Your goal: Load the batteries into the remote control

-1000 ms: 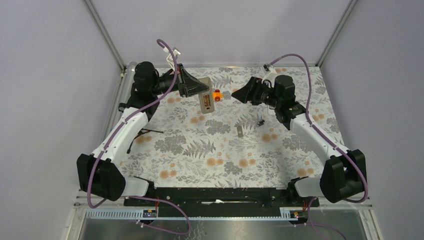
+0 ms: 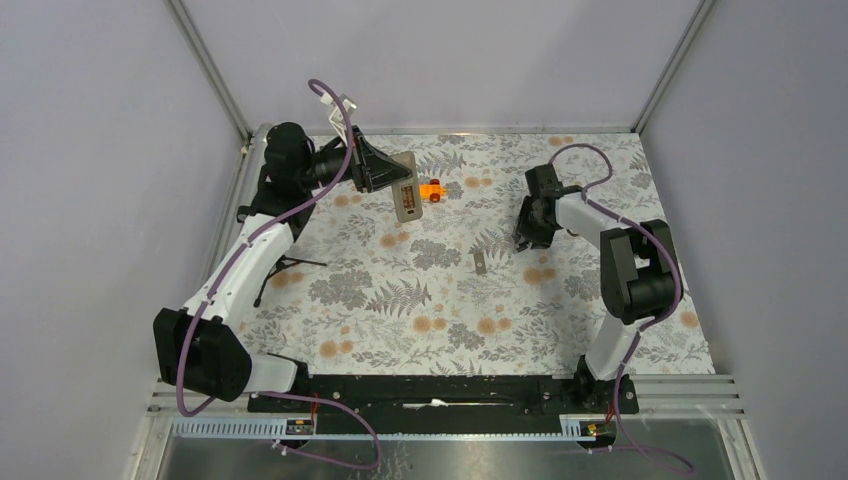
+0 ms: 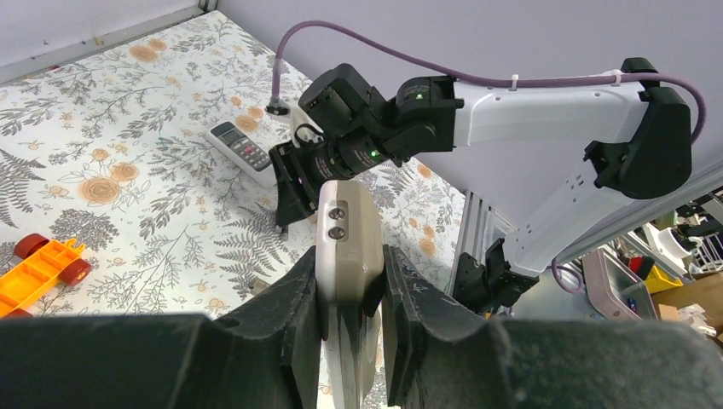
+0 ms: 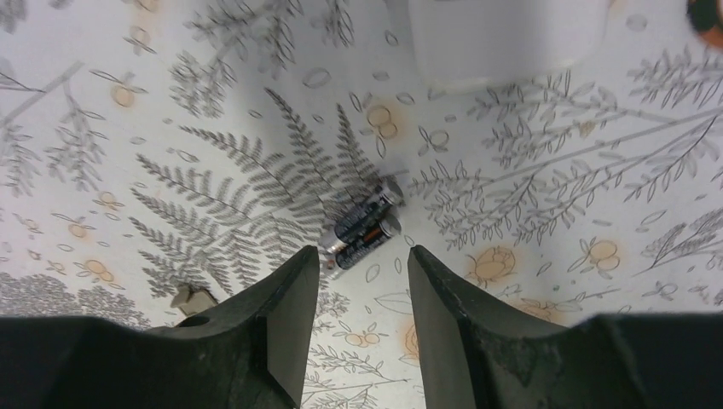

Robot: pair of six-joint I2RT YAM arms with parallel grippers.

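Observation:
My left gripper [image 2: 392, 172] is shut on the remote control [image 2: 407, 200], held upright at centre left, its battery compartment open in the top view. My right gripper points down over two batteries [image 4: 362, 219] lying side by side on the patterned table, its fingers parted on either side just short of them in the right wrist view, with nothing between. A small tan piece [image 2: 479, 262], perhaps the battery cover, lies left of the batteries.
An orange toy [image 3: 43, 277] with red wheels lies just right of the held remote. A white remote [image 3: 241, 154] lies by the right arm. The front middle of the table [image 2: 420, 320] is clear.
My right gripper has swung right from the middle and come down over the batteries, now pointing at the table. The left gripper and its remote are nearly still.

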